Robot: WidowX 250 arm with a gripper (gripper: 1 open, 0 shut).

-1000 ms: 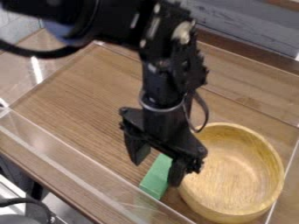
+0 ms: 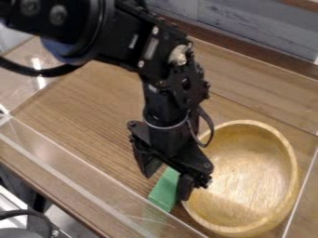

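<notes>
My black gripper [image 2: 165, 177] hangs at the centre, pointing down, its fingers apart over a green object [image 2: 165, 193] that lies on the table by a clear front edge. The gripper hides part of the green object, and nothing clearly shows held between the fingers. A yellow bowl [image 2: 248, 200] sits just to the right, close beside the gripper and the green object.
The wooden table [image 2: 87, 112] is clear to the left and at the back. A clear panel runs along the front edge at lower left, with dark cables beyond it. A pale wall [image 2: 248, 33] stands behind.
The arm's upper part has shifted down and to the left, and the gripper has moved slightly left. The green object looks about the same, but the bowl has shifted slightly.
</notes>
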